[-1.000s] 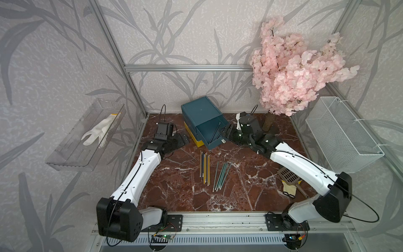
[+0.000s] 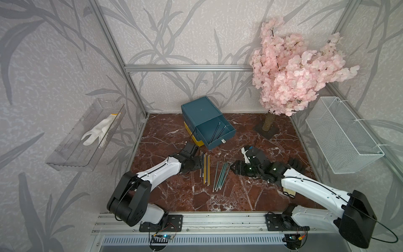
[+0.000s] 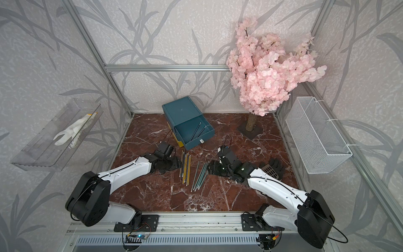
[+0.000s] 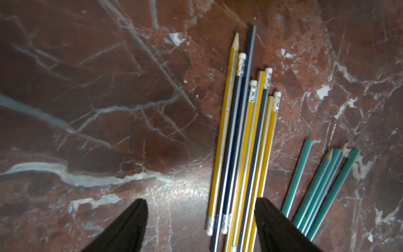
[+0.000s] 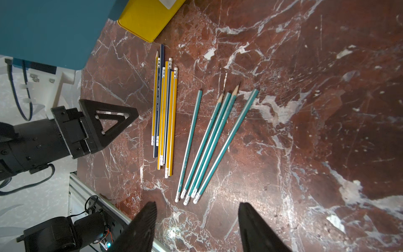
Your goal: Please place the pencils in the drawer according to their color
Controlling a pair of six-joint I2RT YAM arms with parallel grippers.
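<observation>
A bundle of yellow pencils [image 4: 221, 142] and dark blue pencils [image 4: 251, 37] lies on the marble table. To its right, teal pencils [image 5: 218, 138] are fanned out, one slightly apart. The blue drawer unit [image 2: 201, 110] stands behind them; its pulled-out drawer [image 2: 228, 135] holds dark pencils [image 2: 215, 131]. Yellow shows at the unit's lower part [image 5: 147, 19]. My left gripper is open over the left side of the yellow and blue bundle, its right finger overlapping the bundle in view. Open and empty, my right gripper hangs above and to the right of the teal pencils.
A pink blossom tree [image 2: 268, 121] stands at the back right. Dark gloves [image 3: 275, 166] and a slotted tool [image 3: 270, 171] lie near the right edge, partly behind my right arm. Bare table [image 5: 319, 138] shows right of the teal pencils.
My left gripper has come forward and right from beside the drawer unit to the bundle. The right gripper has drawn back from the open drawer toward the teal pencils. The pencils have not moved.
</observation>
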